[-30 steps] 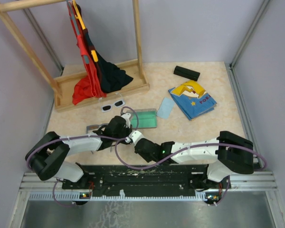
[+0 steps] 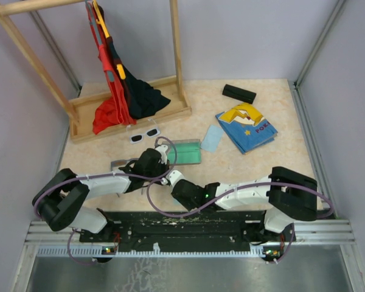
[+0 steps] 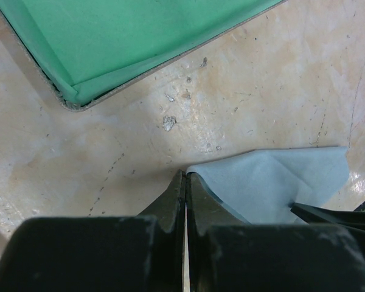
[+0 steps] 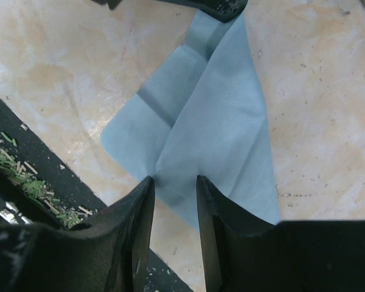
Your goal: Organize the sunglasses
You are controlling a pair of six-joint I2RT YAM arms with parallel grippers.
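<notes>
The white-framed sunglasses [image 2: 144, 135] lie on the table behind the left arm in the top view. A green-lined box [image 3: 128, 36] stands beyond my left gripper, which is shut on the corner of a light blue cloth [image 3: 280, 173]. In the right wrist view, the same cloth [image 4: 225, 115] lies folded over itself, its top end at the left gripper's dark fingers [image 4: 225, 7]. My right gripper is open over the cloth's lower part, with no sign of a grip on it. A black case [image 2: 239, 93] rests at the back right.
Another light blue cloth [image 2: 212, 139] lies flat right of the green box. Blue and yellow folded fabric [image 2: 249, 128] sits further right. A wooden rack [image 2: 131, 125] with hanging clothes fills the back left. Both grippers are close together, while the table's right side is mostly clear.
My right gripper has shifted slightly toward the front edge, and a bit of light blue cloth has come into sight beside it. The left arm has stayed still.
</notes>
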